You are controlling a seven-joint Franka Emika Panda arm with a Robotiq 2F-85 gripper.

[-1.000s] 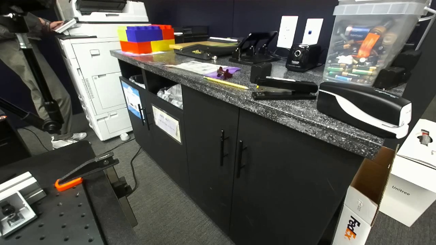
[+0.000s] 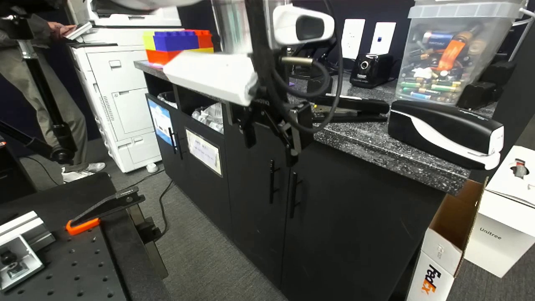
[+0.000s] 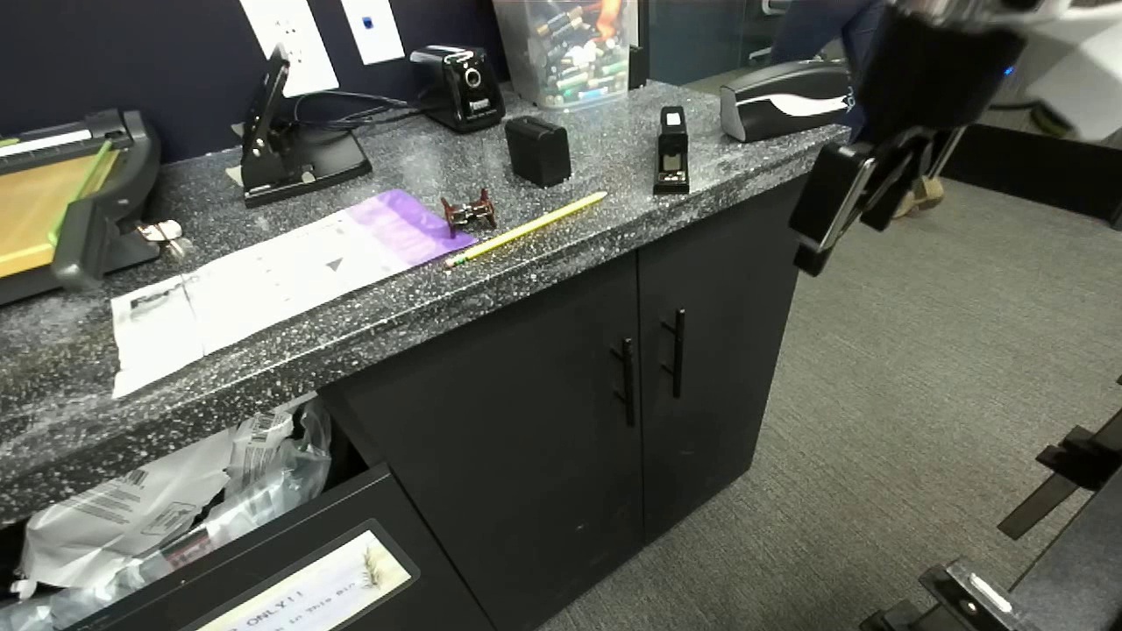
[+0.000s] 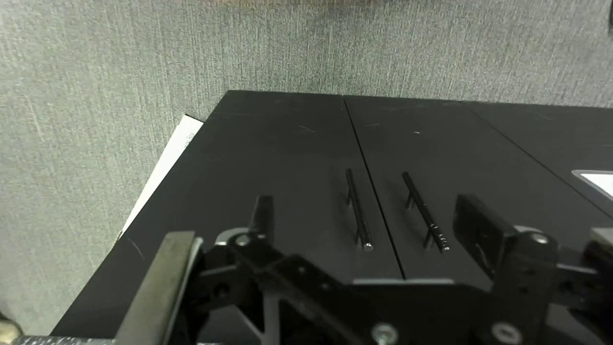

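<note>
My gripper [image 2: 269,144] hangs in front of the counter's edge, above the two upright black bar handles on the dark cabinet doors. In the wrist view the gripper is open, nothing between its fingers. Beyond its fingertips, the left handle [image 4: 357,210] and right handle [image 4: 425,212] stand apart from the fingers, on either side of the door seam. In exterior view 2, the gripper [image 3: 841,237] is at the upper right, out from the cabinet. In exterior view 1 the arm hides part of the countertop.
On the countertop [image 3: 421,300] lie a yellow pencil [image 3: 526,228], a small stapler [image 3: 672,151], a black block [image 3: 538,151] and a large stapler [image 2: 444,133]. A battery bin [image 2: 454,55] stands behind. Open boxes [image 2: 444,235] stand at the right end of the cabinet. Carpet in front is clear.
The arm and gripper have come into exterior view 1, now over the counter's front edge and covering items behind. The handles and the visible counter objects have not moved.
</note>
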